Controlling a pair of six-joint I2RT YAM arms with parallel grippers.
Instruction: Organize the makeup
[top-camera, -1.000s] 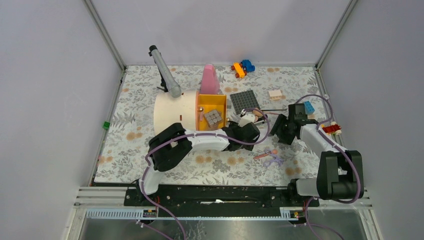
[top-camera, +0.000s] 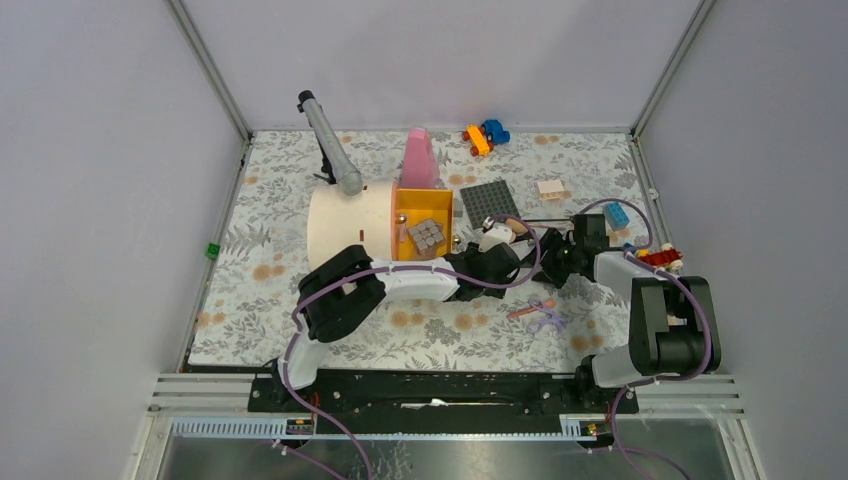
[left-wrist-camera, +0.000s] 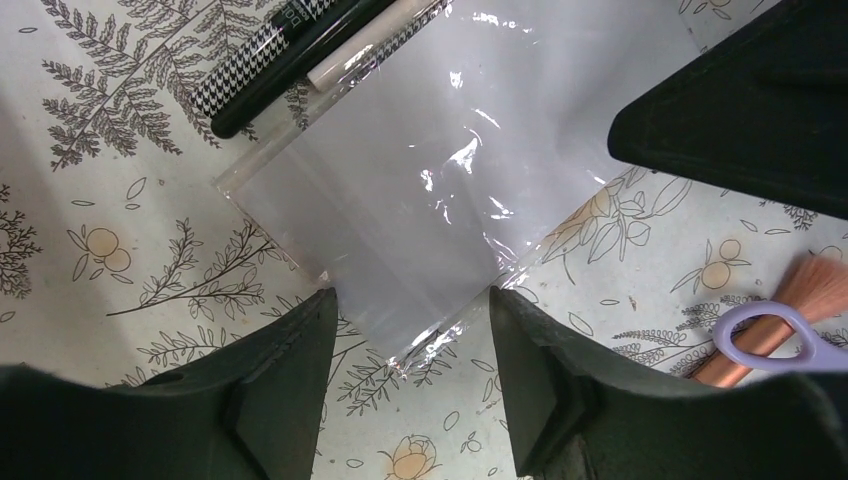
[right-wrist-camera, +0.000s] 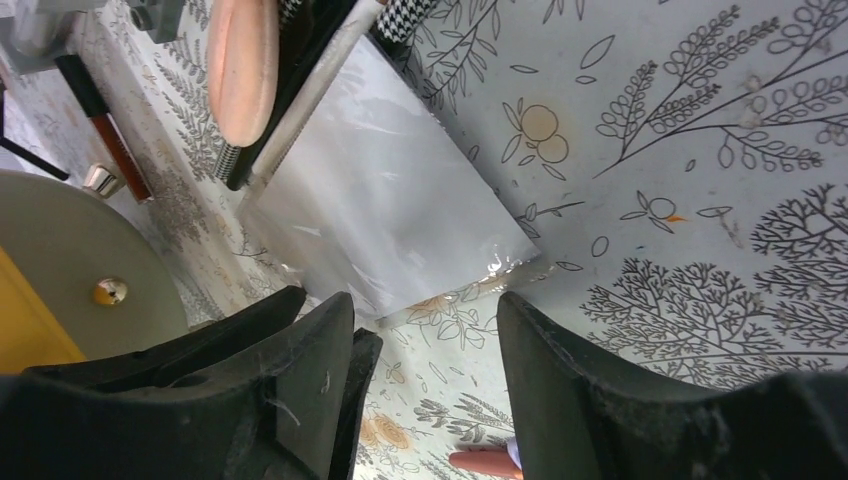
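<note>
A clear plastic bag with a white inside lies flat on the patterned table. My left gripper's fingers are apart on either side of the bag's near corner. Along the bag's far edge lie black and houndstooth cosmetic pens, a pale pink tube and, in the right wrist view, a peach sponge or puff. My right gripper is part open over the bag's edge, beside the left gripper. A brush and purple scissors lie to the near right.
An orange box in a cream cylinder stands left. A dark grid plate, pink object, toy car and bricks lie behind and right.
My right arm has moved inward to the left, bringing its gripper closer to the bag and the left gripper. The left arm holds still.
</note>
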